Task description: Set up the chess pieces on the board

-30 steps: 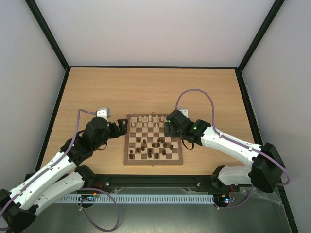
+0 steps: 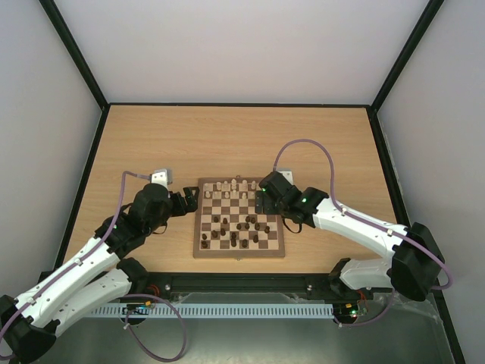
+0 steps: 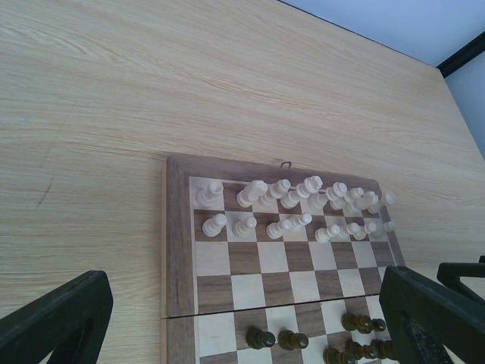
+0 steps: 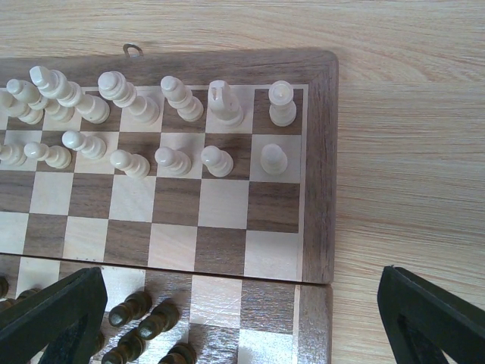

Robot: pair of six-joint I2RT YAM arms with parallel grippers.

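The chess board (image 2: pixel 239 254) lies on the table with its wooden frame and a seam across the middle. White pieces stand in two rows along its far side; a white knight (image 4: pixel 225 103) and a white pawn (image 4: pixel 273 159) are near the right edge. Dark pieces are scattered over the near half, among them a dark pawn (image 3: pixel 260 337). Over the board's left edge my left gripper (image 2: pixel 192 196) is open and empty. My right gripper (image 2: pixel 259 202) hovers over the right side, open too, its fingers (image 4: pixel 428 318) wide apart. Some dark pieces are hidden behind the fingers.
Bare wooden table (image 2: pixel 227 140) stretches behind the board and on both sides. Dark frame rails (image 2: pixel 235 104) and pale walls bound the workspace. Both arms reach in from the front corners.
The right gripper has shifted very slightly to the left. Left arm, board and pieces look unchanged.
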